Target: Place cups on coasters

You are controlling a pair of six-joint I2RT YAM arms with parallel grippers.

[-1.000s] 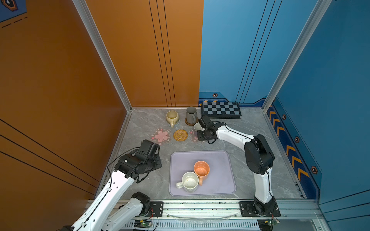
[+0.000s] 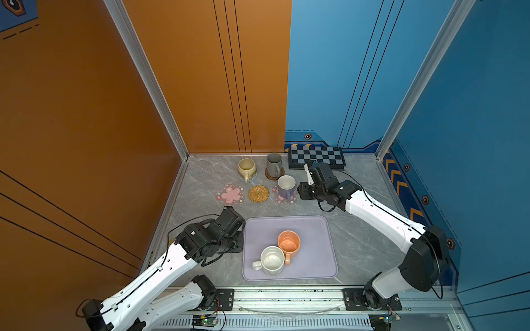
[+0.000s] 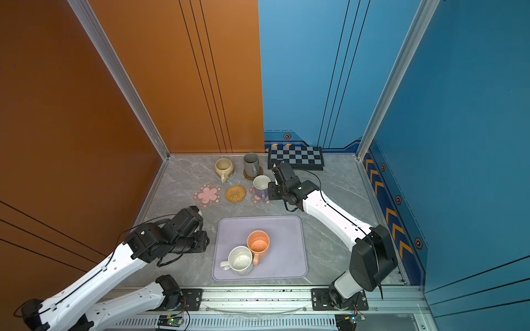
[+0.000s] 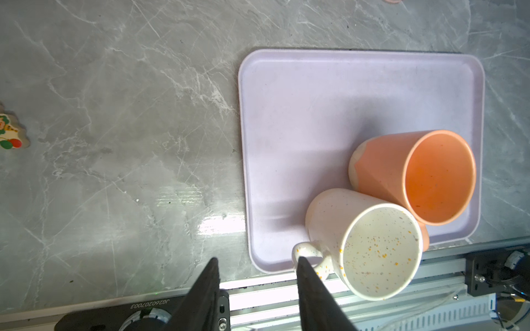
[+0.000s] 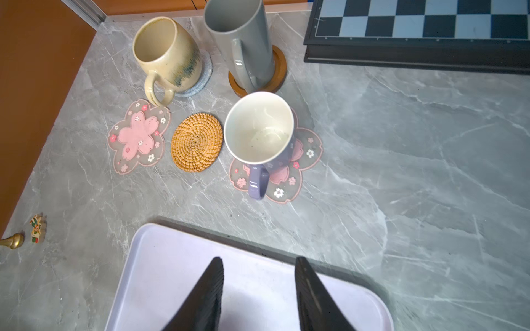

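In the right wrist view, a purple cup with a white inside (image 5: 259, 127) stands on a pink flower coaster (image 5: 287, 182). My right gripper is open and empty, clear of that cup. A beige mug (image 5: 185, 60) is on a pale round coaster (image 5: 203, 77), and a tall grey mug (image 5: 248, 49) on a brown wooden one (image 5: 280, 69). The woven coaster (image 5: 197, 142) and another flower coaster (image 5: 138, 138) are bare. A speckled white cup (image 4: 364, 242) and an orange cup (image 4: 419, 171) stand close together on the tray. My left gripper is open, empty, left of the white cup's handle.
The lilac tray (image 2: 314, 242) has bare space at its back and right. Behind the right arm lies a checkered board (image 2: 317, 156). Grey table (image 2: 358, 248) is free right of the tray. Small trinkets sit at the left edge of the right wrist view.
My right gripper has backed off to the right and up from the purple cup, uncovering it. My left gripper has shifted slightly right, toward the tray. The cups have not visibly moved.
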